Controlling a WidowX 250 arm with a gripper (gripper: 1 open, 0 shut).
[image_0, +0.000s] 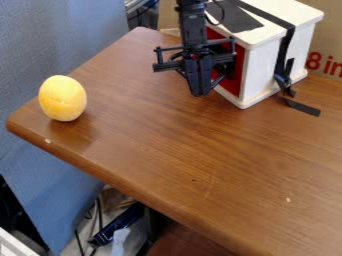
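A black gripper (201, 82) on its arm hangs over the back part of the wooden table (201, 180), in front of the red front of a white box (267, 45). Its fingertips point down, and whether they are open or shut is unclear. A pale yellow egg-shaped object (63, 98) rests near the table's left edge, well apart from the gripper.
Black straps (285, 75) run over the box and onto the table at right. A cardboard piece (326, 55) stands behind. The middle and front of the table are clear. Beyond the left edge are blue-grey fabric and clutter below.
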